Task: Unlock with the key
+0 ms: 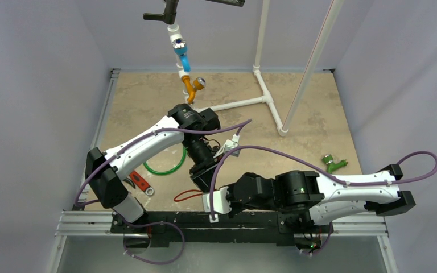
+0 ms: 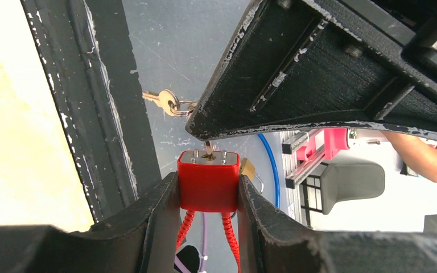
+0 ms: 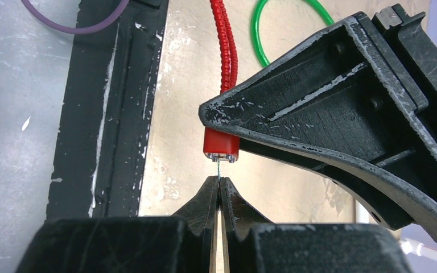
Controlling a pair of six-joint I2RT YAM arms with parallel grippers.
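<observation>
In the left wrist view, a red lock body [image 2: 209, 190] sits between the fingers of my left gripper, which press on both its sides. Its metal keyhole face points away from the palm, and red braided cable [image 2: 229, 239] trails from the other end. A thin key [image 2: 208, 148] meets the keyhole; how deep it sits I cannot tell. The right wrist view shows my right gripper shut on that key, in line with the lock [image 3: 221, 144]. More keys on a ring [image 2: 162, 100] hang beside the right gripper's finger. From above, both grippers are largely hidden by the arms.
Purple cables [image 1: 273, 151] loop over both arms. A green ring [image 1: 165, 172] and a red tool [image 1: 142, 183] lie at left, green fittings [image 1: 334, 164] at right. White pipes [image 1: 239, 104] stand behind. The board between pipes and right arm is mostly clear.
</observation>
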